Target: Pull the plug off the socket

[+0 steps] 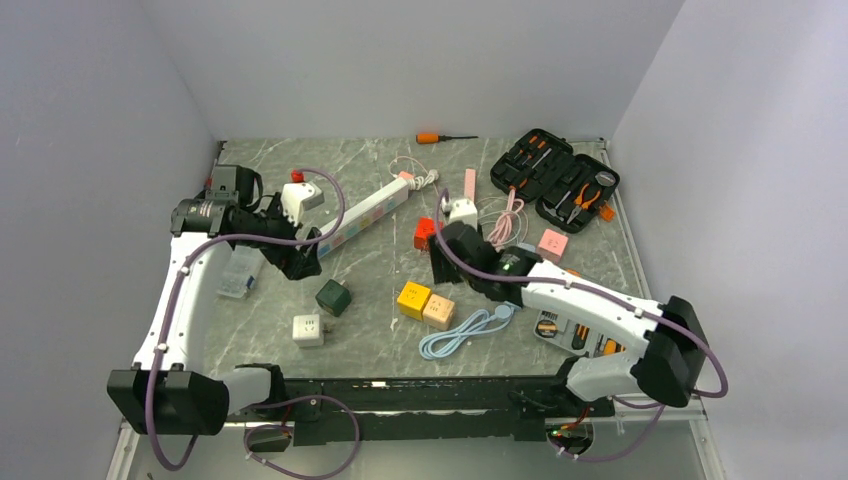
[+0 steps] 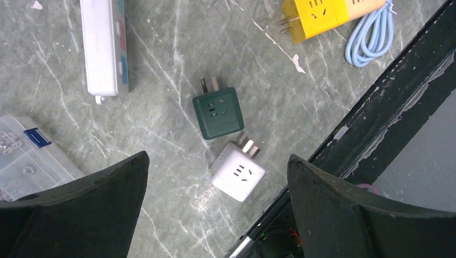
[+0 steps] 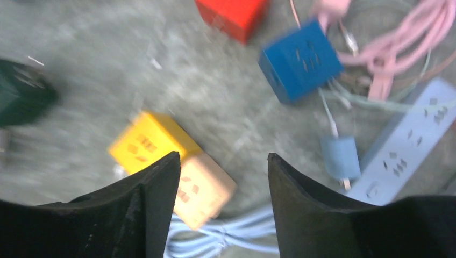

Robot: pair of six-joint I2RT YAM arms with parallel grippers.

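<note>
In the right wrist view, blurred, my right gripper is open above the table with nothing between its fingers. Below it, a yellow cube adapter (image 3: 156,140) touches a beige cube (image 3: 201,191). Farther off are a blue cube (image 3: 301,59) and a red one (image 3: 234,16). My left gripper is open and empty over a dark green cube adapter (image 2: 219,114) and a white cube adapter (image 2: 238,174), whose prongs show. A long white power strip (image 1: 365,218) lies at the back left, with a pink plug (image 1: 406,176) by its far end.
A coiled light blue cable (image 1: 450,340) lies near the front edge. Pink cords (image 1: 508,218) and an open black tool case (image 1: 555,180) occupy the back right. An orange screwdriver (image 1: 430,138) lies at the back. Bare table shows between the green and yellow cubes.
</note>
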